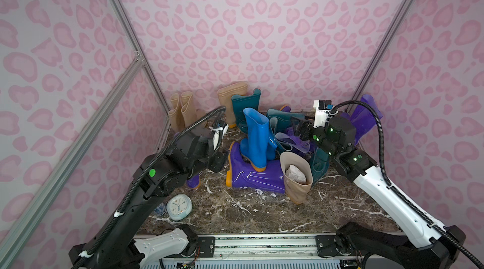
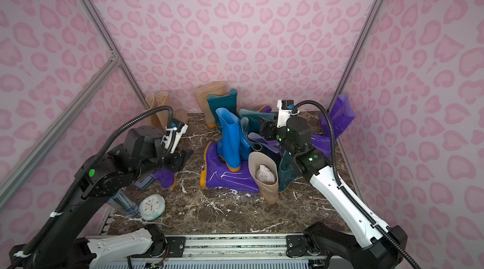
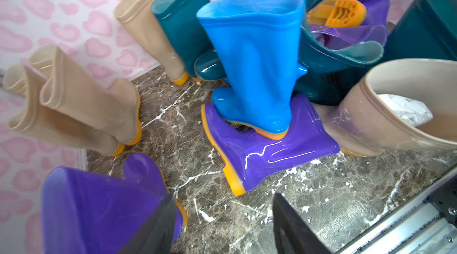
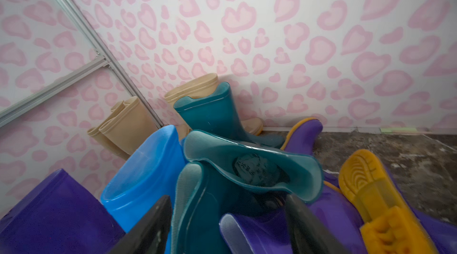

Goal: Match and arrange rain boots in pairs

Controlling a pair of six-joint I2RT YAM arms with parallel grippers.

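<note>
Beige boots [image 3: 85, 106] stand as a pair at the back left, and a purple boot [image 3: 95, 206] stands in front of them. A blue boot [image 1: 254, 138] stands over a lying purple boot [image 3: 280, 154]. Teal boots [image 4: 204, 116], other purple boots and a beige boot [image 1: 295, 178] with paper inside crowd the middle and right. My left gripper is open, held left of the blue boot, with nothing visible between its fingers. My right gripper is open above the crowded teal and purple boots at right; whether boot material lies between its fingers is unclear.
A round clock [image 1: 178, 206] lies at front left. Bare marble [image 1: 252, 213] shows along the front and left middle. Walls and metal rails enclose the table.
</note>
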